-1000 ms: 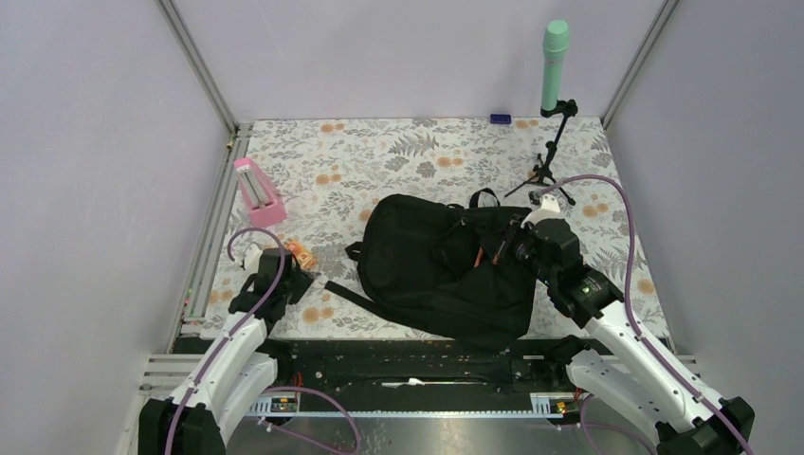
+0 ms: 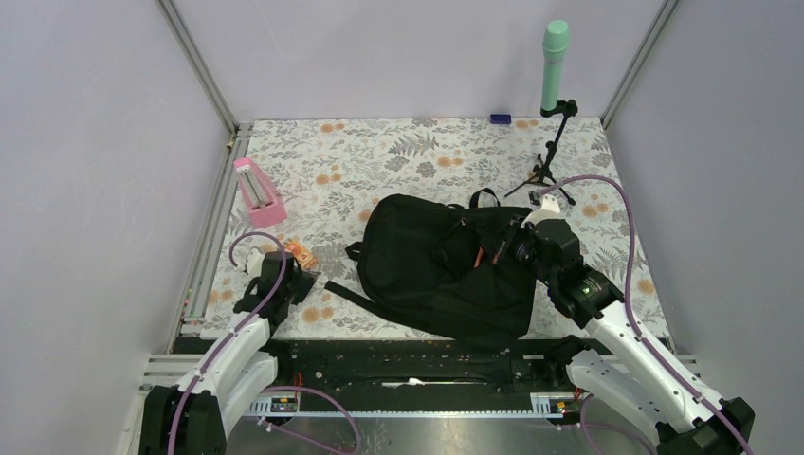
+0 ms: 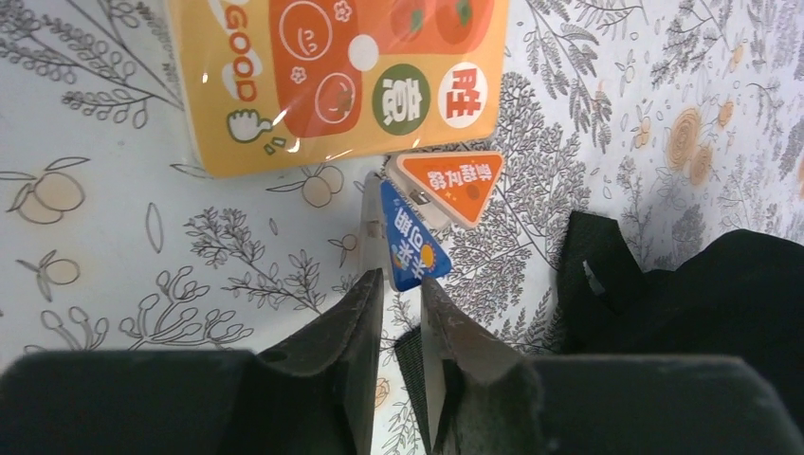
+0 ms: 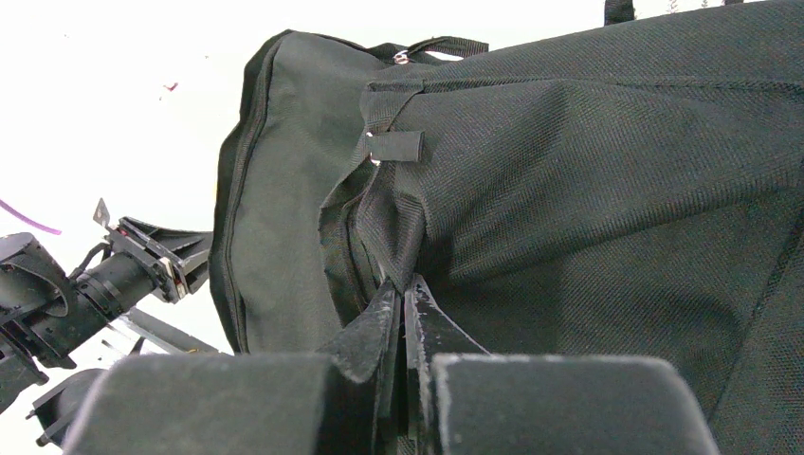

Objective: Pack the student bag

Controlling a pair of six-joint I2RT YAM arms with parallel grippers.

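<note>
The black bag (image 2: 417, 256) lies flat across the middle of the table. My right gripper is shut at its opening, with a thin fold of the bag's cloth running into the fingertips. On the left, my left gripper points down with a narrow gap between its fingers. Just beyond and partly between those tips lies a small clear-sided item with a blue triangular label (image 3: 410, 242), and next to it a separate one with an orange triangular label (image 3: 457, 182). An orange-and-yellow printed packet (image 3: 341, 85) rests right behind it. Whether the fingers touch the small item I cannot tell.
A pink case (image 2: 259, 194) stands at the left edge. At the back are a dark blue block (image 2: 501, 119) and a green microphone-like object (image 2: 554, 62) on a black tripod (image 2: 545, 171). One bag strap (image 2: 365, 303) reaches toward the left gripper. The table's back centre is free.
The left arm has shifted only very slightly. The right arm, the bag and the other objects stay where they were.
</note>
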